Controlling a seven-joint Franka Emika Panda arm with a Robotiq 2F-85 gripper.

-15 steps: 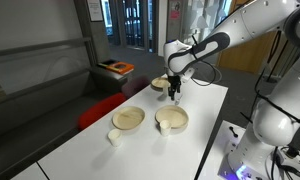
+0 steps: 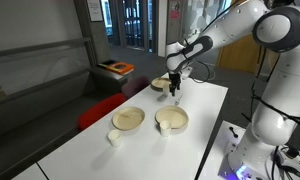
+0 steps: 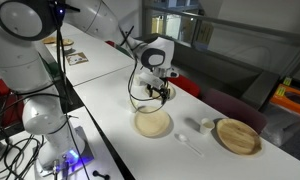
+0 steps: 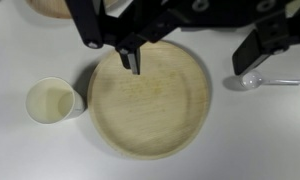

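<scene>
My gripper (image 2: 174,88) hangs at the far side of the white table, with its fingers apart and nothing between them. In the wrist view its two dark fingers (image 4: 135,62) show at the upper part of the picture. Below and partly behind one of them lies a round pale wooden plate (image 4: 150,110). A whitish cup (image 4: 56,101) stands to the left of that plate, just apart from it or touching; I cannot tell. To the right lies a clear spoon (image 4: 252,80), partly covered by the other finger. Exterior view 2 also has my gripper (image 3: 162,97) above the table.
Two more round plates (image 2: 130,119) (image 2: 172,116) lie nearer in exterior view 1, with cups (image 2: 115,135) (image 2: 165,128) by them. A spoon (image 3: 190,144) lies on bare table in exterior view 2. A dark red seat (image 2: 100,108) borders the table; its front is clear.
Between about a second ago and now, my arm shifted a little and its upper part swung left. The tableware has not moved.
</scene>
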